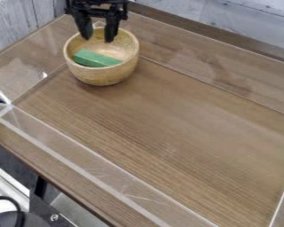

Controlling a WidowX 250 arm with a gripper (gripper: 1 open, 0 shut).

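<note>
A light wooden bowl (102, 73) sits on the wooden table at the upper left, with a green block (97, 58) lying inside it. My black gripper (97, 34) is at the top of the view, its fingers hanging over the back of the bowl, above and behind the green block. Whether the fingers are open or shut is hard to tell at this size.
The wooden table (180, 133) is clear to the right and in front of the bowl. A pale wall runs along the top edge. Clear tape strips cross the lower left, and dark hardware sits at the bottom left corner.
</note>
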